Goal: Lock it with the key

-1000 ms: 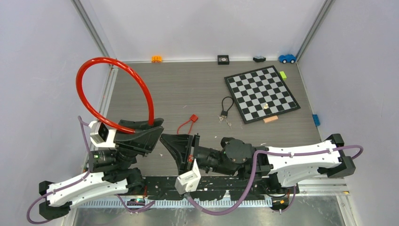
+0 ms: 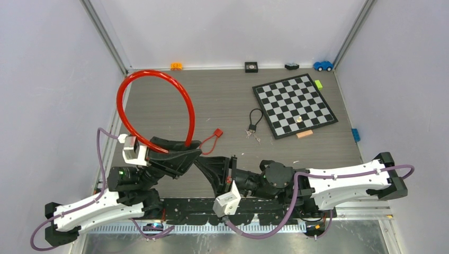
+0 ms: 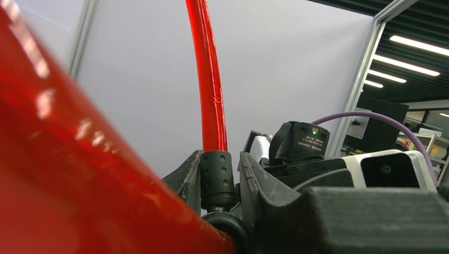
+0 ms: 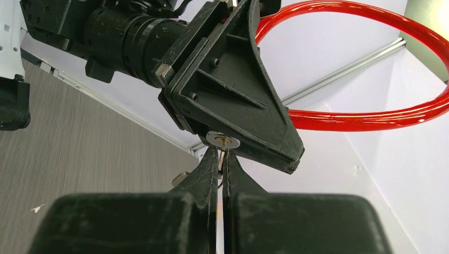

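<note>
My left gripper (image 2: 185, 151) holds a red U-lock (image 2: 191, 114) aloft at left centre; the left wrist view shows its black end piece (image 3: 216, 174) between the fingers. My right gripper (image 2: 201, 163) meets it from the lower right, shut on a thin metal key (image 4: 222, 161). In the right wrist view the key points at the round keyhole (image 4: 223, 140) beside the left gripper's body; whether its tip is inside is unclear.
A chessboard (image 2: 275, 100) lies at the back right. A small black cable lock with keys (image 2: 252, 127) and a red one (image 2: 217, 132) lie on the table. Several small toys line the back edge.
Both grippers have moved to the right together over the last second, carrying the red lock with them. The right gripper stays close against the left one.
</note>
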